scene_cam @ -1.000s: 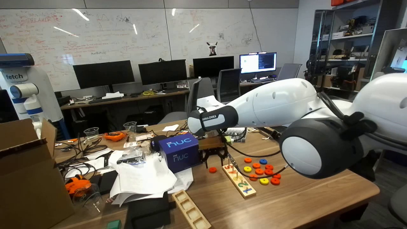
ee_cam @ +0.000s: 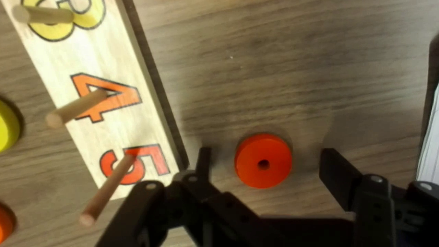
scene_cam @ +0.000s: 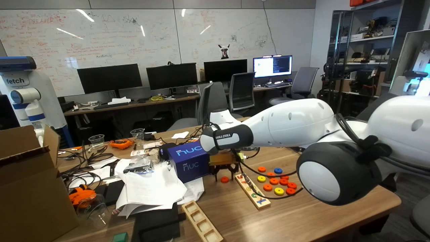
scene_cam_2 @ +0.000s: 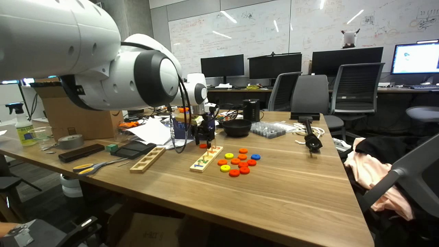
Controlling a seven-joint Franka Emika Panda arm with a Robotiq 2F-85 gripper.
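Between the fingers of my gripper a red disc [ee_cam: 263, 160] with a centre hole lies flat on the table. Clear gaps show on both sides of it, so the fingers stand apart and touch nothing. Left of the disc in the wrist view is the wooden peg board [ee_cam: 135, 111], with bare pegs at the numbers 3, 4 and 5. In exterior view 1 the same red disc [scene_cam: 224, 179] sits just below my gripper, beside the far end of the board.
Several loose red, yellow and blue discs [scene_cam_2: 234, 173] are spread beside the board. The blue NUC box [scene_cam: 189, 161] stands close to my gripper, with papers [scene_cam: 155, 187] near it. An empty wooden tray [scene_cam_2: 148, 160] lies apart. The table's right side is mostly clear.
My arm and gripper have come down towards the table over the red disc. The disc and the board have stayed in place.
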